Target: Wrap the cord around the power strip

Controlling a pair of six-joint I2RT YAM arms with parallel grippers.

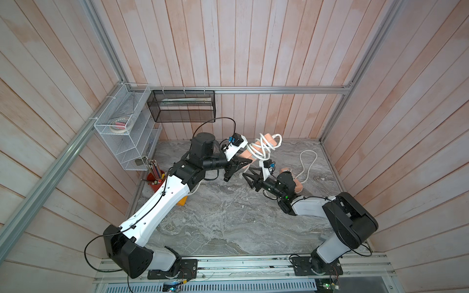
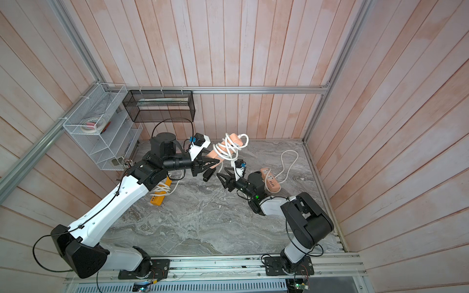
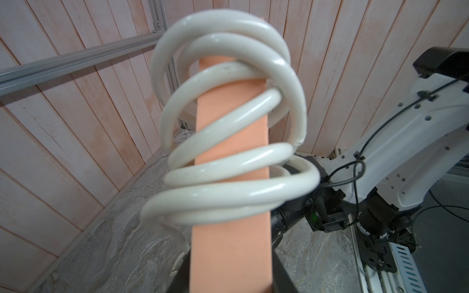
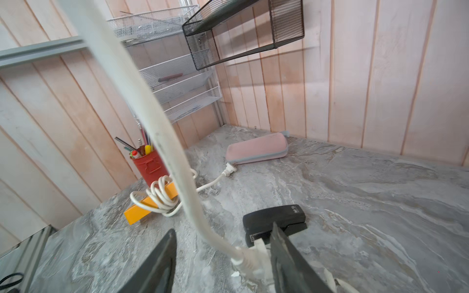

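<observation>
Held up in the air is a peach-coloured power strip (image 1: 246, 155), tilted, with my left gripper (image 2: 208, 164) shut on its lower end. Several loops of white cord (image 3: 229, 195) wind around its upper part, loosely spaced. My right gripper (image 1: 250, 177) hovers just below and to the right, its fingers apart. In the right wrist view, a length of the same cord (image 4: 163, 131) hangs down, ending in a white plug (image 4: 259, 261) low between the fingers, not clamped by them.
A second peach strip (image 2: 270, 180) lies on the table behind my right arm, its cord uncoiled. On the left, a yellow strip (image 4: 139, 211) wrapped in cord sits by a red pen cup (image 4: 150, 167). A black stapler (image 4: 273, 218) and pink case (image 4: 259, 148) lie farther back. The front table is clear.
</observation>
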